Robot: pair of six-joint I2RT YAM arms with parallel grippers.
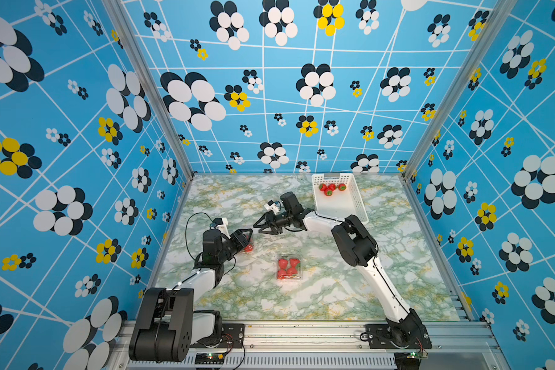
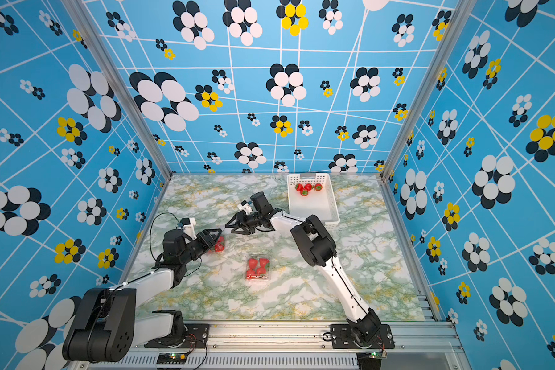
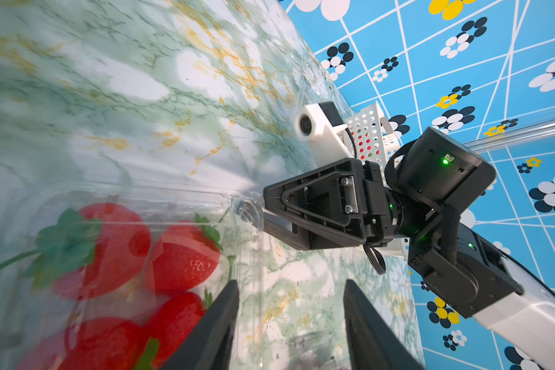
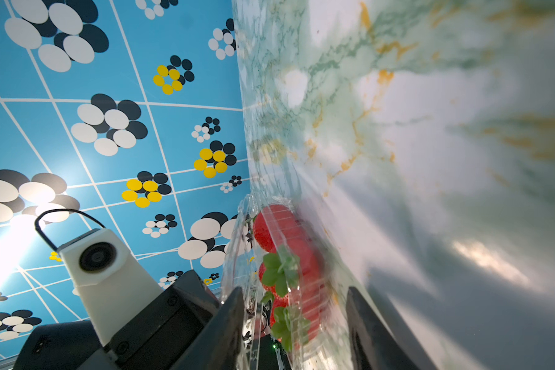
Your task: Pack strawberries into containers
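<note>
My left gripper point(image 1: 248, 236) is open over a clear container of strawberries point(image 2: 219, 245) at the table's middle left; in the left wrist view its fingers stand at the container's near right side, and strawberries point(image 3: 182, 256) fill it. My right gripper point(image 1: 260, 228) is open beside that container, its fingers straddling the near clear wall in the right wrist view, where strawberries point(image 4: 274, 222) show through the plastic. Nothing is visibly held. A second clear container point(image 1: 288, 267) with several strawberries rests in the front middle.
A white perforated basket point(image 1: 351, 203) with several loose strawberries stands at the back right, behind the right arm. The marble table point(image 1: 413, 265) is clear at right and at the back left.
</note>
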